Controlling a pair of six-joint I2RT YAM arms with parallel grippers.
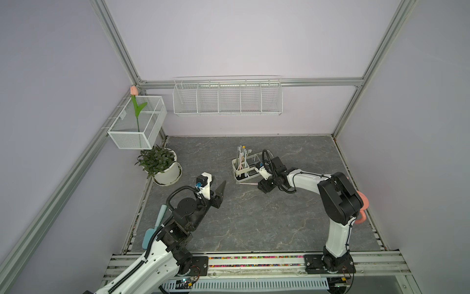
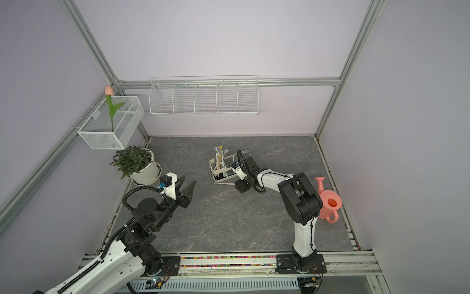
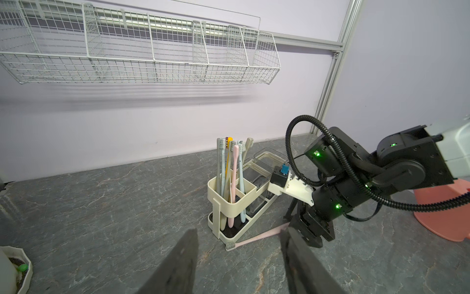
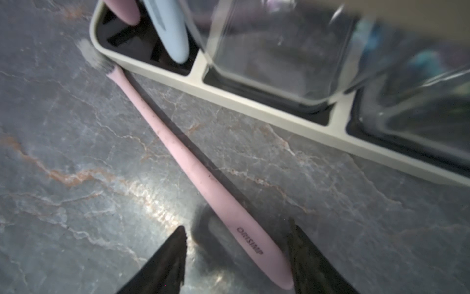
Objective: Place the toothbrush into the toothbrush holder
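A pink toothbrush (image 4: 195,171) lies flat on the grey tabletop along the front of the beige toothbrush holder (image 4: 235,104), its bristles by the holder's corner. In the right wrist view my right gripper is open, its fingers apart on either side of the handle's thick end, which lies close to the right fingertip. The left wrist view shows the holder (image 3: 250,198) with several toothbrushes standing in its slots, and the loose toothbrush (image 3: 259,236) running toward my right gripper. My left gripper stands open and empty, well away to the left.
A potted plant (image 1: 167,171) stands at the left, with a light blue tool (image 1: 155,227) in front of it. A pink watering can (image 2: 331,203) is at the right. Wire baskets (image 1: 228,98) hang on the back wall. The table's front middle is clear.
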